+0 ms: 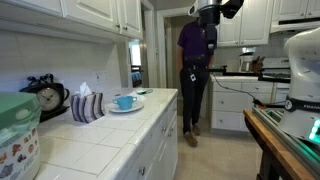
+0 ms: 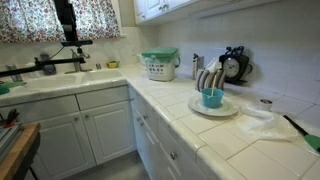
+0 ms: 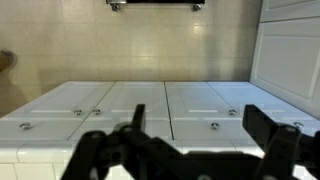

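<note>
My gripper stands open in the wrist view, its two fingers wide apart and nothing between them. Below it show the kitchen floor and a row of white cabinet fronts. In exterior view 1 the gripper [image 1: 210, 48] hangs at the upper right, clear of the counter. A blue cup [image 1: 125, 102] rests on a white plate [image 1: 122, 109] on the tiled counter. Exterior view 2 shows that cup [image 2: 211, 97] on its plate [image 2: 226, 109], far from the arm at the upper left.
A basket with a green top [image 2: 159, 65], a striped holder [image 1: 87, 105], a dark clock [image 1: 50, 95] and a green-ended utensil [image 2: 312, 141] occupy the counter [image 1: 75, 145]. A person [image 1: 192, 75] stands in the aisle behind the arm. The near counter tiles are clear.
</note>
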